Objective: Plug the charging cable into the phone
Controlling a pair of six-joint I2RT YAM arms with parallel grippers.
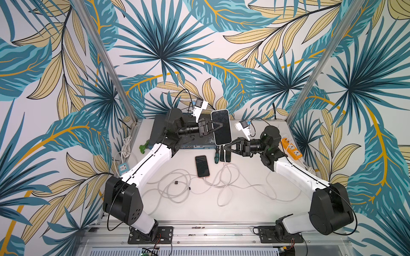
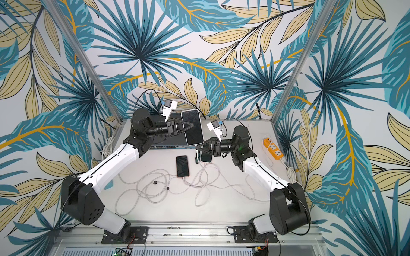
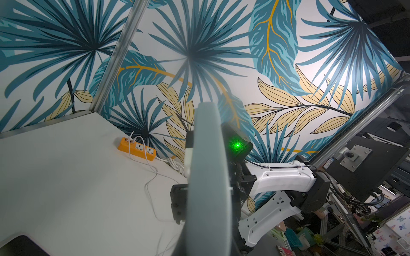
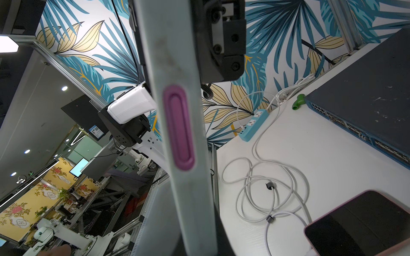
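A phone in a pale case [image 1: 221, 128] stands raised above the back of the table, my left gripper [image 1: 217, 127] shut on its left side. Just under the phone's lower end are the fingertips of my right gripper [image 1: 227, 147], closed together. From them the thin white charging cable [image 2: 196, 153] appears to run down to the table. Whether its plug sits in the phone's port cannot be told. Seen edge-on, the case [image 3: 209, 179] fills the middle of the left wrist view; its side with a pink button [image 4: 179, 128] hides the fingers in the right wrist view.
On the table lie another phone [image 1: 202, 166], a dark handset [image 1: 227, 157], a screwdriver [image 1: 216, 155] and loops of white cable [image 1: 170, 183]. A flat dark box [image 4: 367, 93] is behind. An orange power strip [image 1: 291, 148] sits at right; the front table is mostly clear.
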